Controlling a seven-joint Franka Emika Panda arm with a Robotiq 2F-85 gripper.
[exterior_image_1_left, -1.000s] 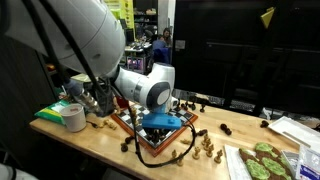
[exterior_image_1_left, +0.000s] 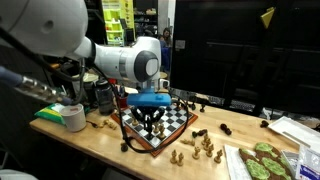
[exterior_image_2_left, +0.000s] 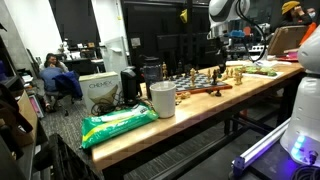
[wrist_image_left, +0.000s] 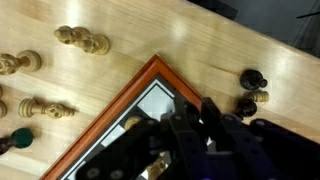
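Note:
The chessboard (wrist_image_left: 152, 103) with its brown wooden rim lies on the table under my gripper. The gripper is shut over the board's edge on a dark chess piece, which is hard to tell from the black fingers. In the first exterior view, the gripper (exterior_image_1_left: 148, 125) hangs above the near part of the board (exterior_image_1_left: 180, 122). Pale pieces stand on the board in the wrist view, partly hidden by the gripper. Off the board lie several pale pieces (wrist_image_left: 82, 40) and several dark pieces.
Several pale pieces (exterior_image_1_left: 205, 148) stand on the table right of the board. A white mug (exterior_image_1_left: 74, 118) is at the left, a green patterned board (exterior_image_1_left: 262, 165) at the right, and a white tray (exterior_image_1_left: 297, 131) behind it. The chessboard and loose chess pieces lie between.
My gripper has risen and shifted a little to the left in the first exterior view. More of the board shows behind it now.

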